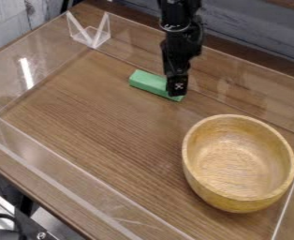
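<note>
My black gripper [177,82] is lowered from the top centre over a green block [150,83], its fingers open around the block's right part. The block lies flat on the wooden table [99,131]. Whether the fingers touch it is hard to tell.
A large yellow bowl [237,192] sits at the lower right. A clear wire-like holder [90,28] stands at the back left. A black cable lies at the lower left corner. The middle and left of the table are otherwise clear.
</note>
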